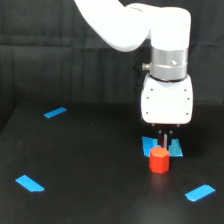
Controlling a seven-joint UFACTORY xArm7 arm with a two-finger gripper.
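A small red block with a roughly six-sided outline is low and right of centre in the camera view. My gripper points down from the white arm, its thin dark fingers just above and behind the block's top. The block covers part of the fingertips' area, so whether they grip it or only stand close cannot be told. Blue tape on the dark surface shows behind the block, on both sides of the fingers.
The black table is mostly clear to the left. Strips of blue tape lie on it at the far left, near left and near right. A dark curtain hangs behind.
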